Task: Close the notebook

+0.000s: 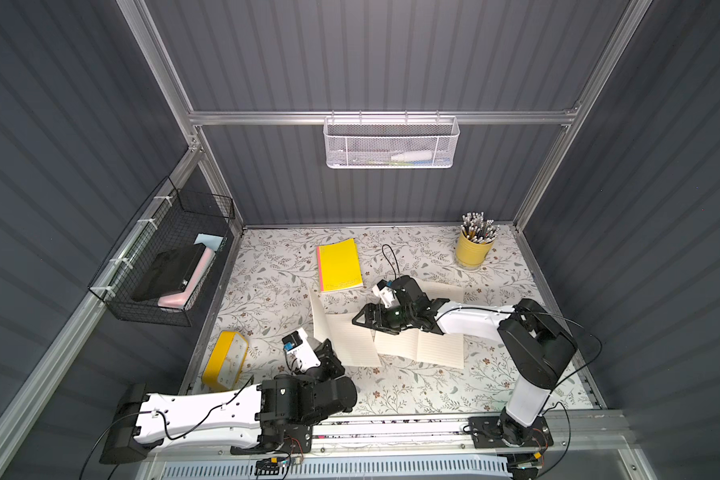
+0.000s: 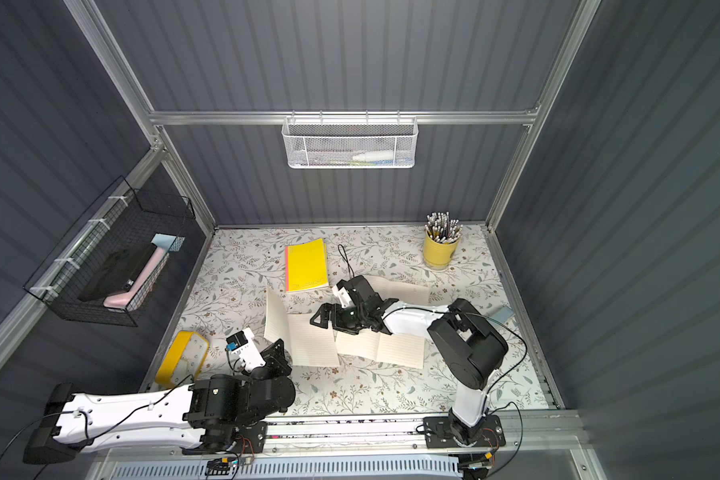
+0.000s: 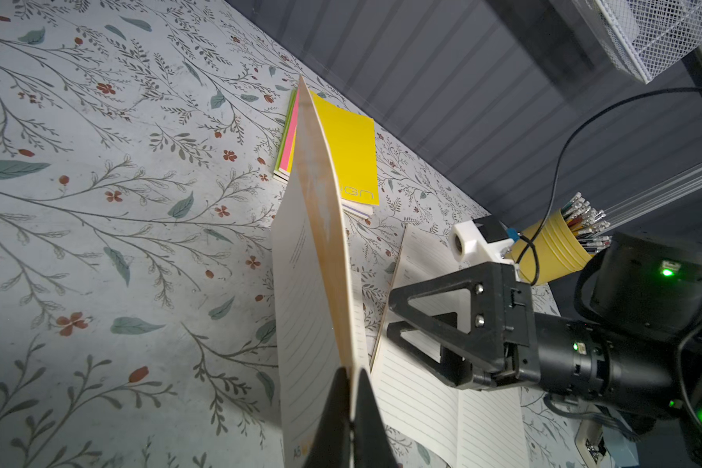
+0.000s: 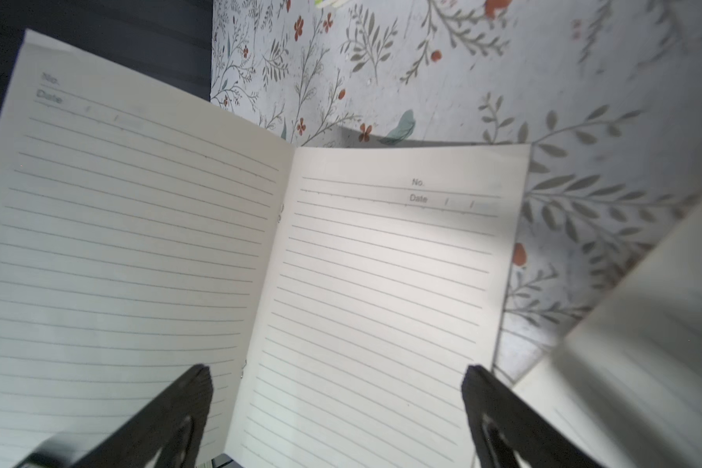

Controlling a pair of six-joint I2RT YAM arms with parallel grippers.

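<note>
An open notebook lies left of centre, its left side (image 1: pixel 321 324) raised steeply and its right page (image 4: pixel 366 296) flat on the table. In the left wrist view my left gripper is shut on the lifted cover and pages (image 3: pixel 304 280) near their lower edge. My right gripper (image 1: pixel 360 317) stands open above the right page, its fingers spread in the right wrist view with nothing between them.
Other open notebooks (image 1: pixel 420 352) lie to the right, partly under my right arm. Behind are a closed yellow notebook (image 1: pixel 339 264) and a pencil cup (image 1: pixel 473 254). A yellow object (image 1: pixel 224 360) lies at the left edge.
</note>
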